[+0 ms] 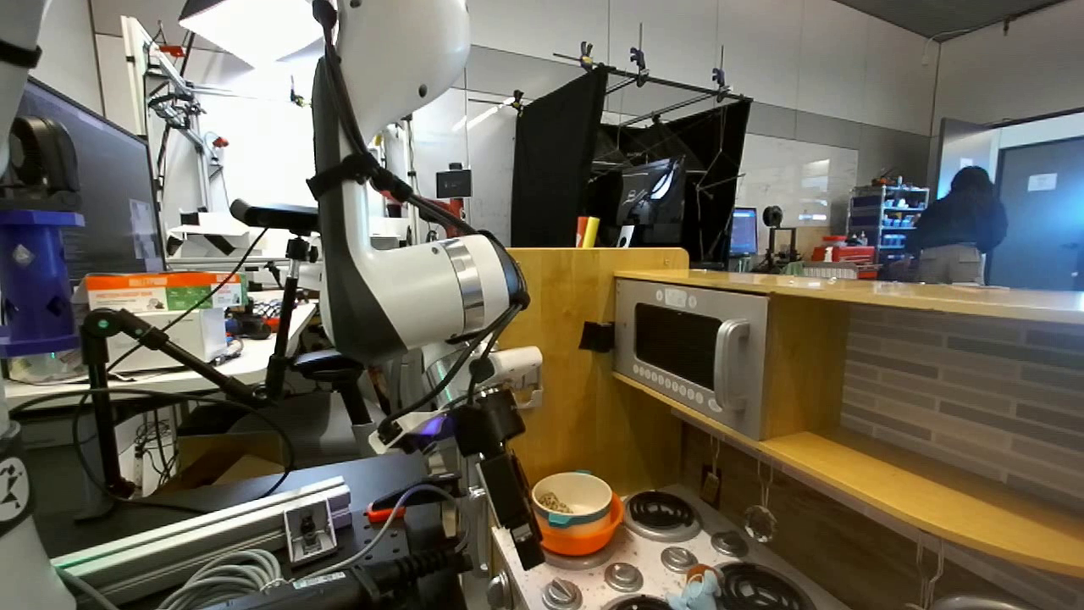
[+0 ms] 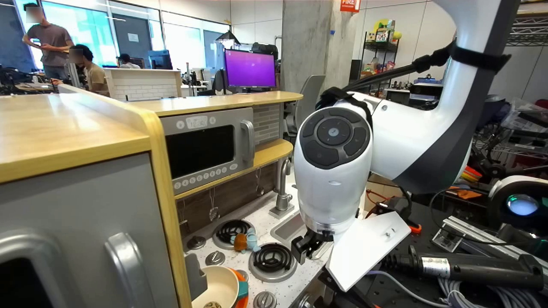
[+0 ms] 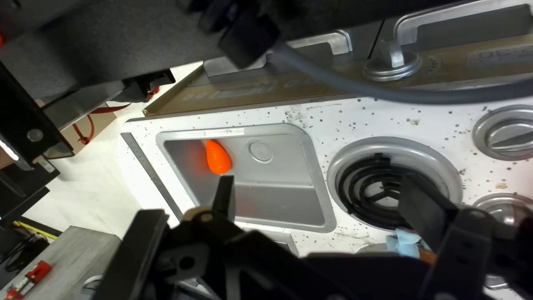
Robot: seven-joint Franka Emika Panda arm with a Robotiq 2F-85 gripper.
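Note:
In the wrist view my gripper is open, its two fingers wide apart and nothing held between them. It hangs above the toy stove counter, with the sink and a burner in view beyond the fingers. An orange pear-shaped object (image 3: 217,157) lies in a corner of the grey sink (image 3: 280,205). A cream and teal pot (image 1: 572,498) sits in an orange bowl (image 1: 579,539) on the stove, with something speckled inside the pot. From the second exterior view, the gripper (image 2: 303,249) shows edge-on near the front of the counter.
A blue and brown soft toy (image 2: 245,242) lies between the burners. The faucet (image 2: 283,192) rises behind the sink. A microwave (image 1: 691,351) and wooden shelf (image 1: 915,498) overhang the counter's back. A wooden side panel (image 2: 164,205) stands at the stove's end.

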